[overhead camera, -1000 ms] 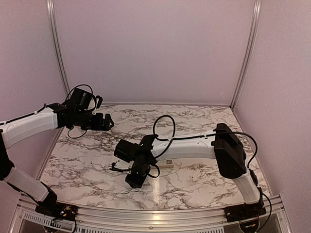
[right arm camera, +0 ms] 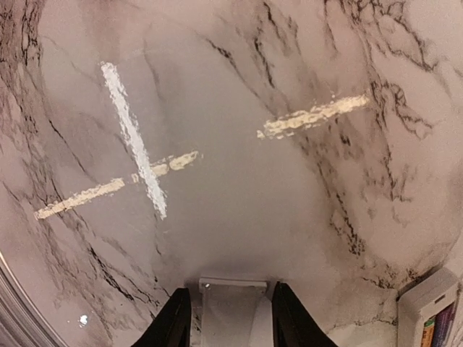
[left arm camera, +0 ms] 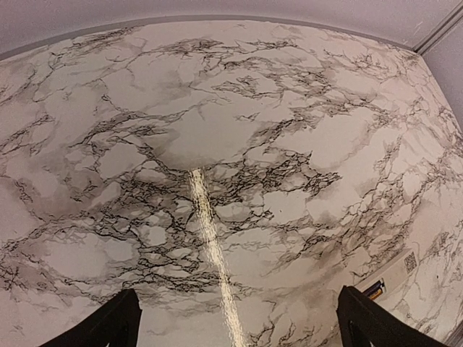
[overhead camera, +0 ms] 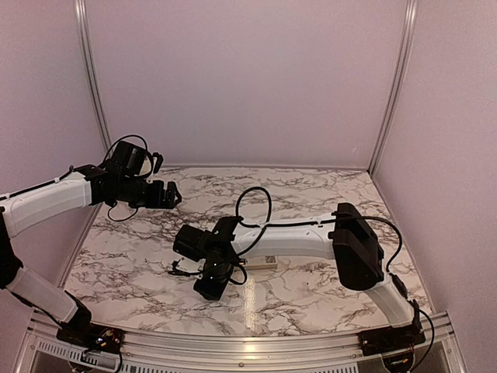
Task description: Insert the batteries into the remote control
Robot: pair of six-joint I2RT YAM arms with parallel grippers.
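In the right wrist view a flat grey piece (right arm camera: 228, 311), seemingly the battery cover, lies between the fingertips of my right gripper, which is part open and low over the table. At the lower right of that view sits the remote control (right arm camera: 416, 303) with batteries visible in its compartment. The top view shows the remote (overhead camera: 261, 263) partly hidden behind the right arm; the left wrist view shows it (left arm camera: 394, 271) at the lower right. My left gripper (overhead camera: 167, 194) hangs open over the table's left side, nothing between its fingers.
The marble table (overhead camera: 326, 303) is otherwise clear at the back and sides. Strips of reflected light mark its surface. Metal rails edge the front, and walls close in the sides and back.
My right gripper and arm have moved slightly left in the top view. The left arm has not moved.
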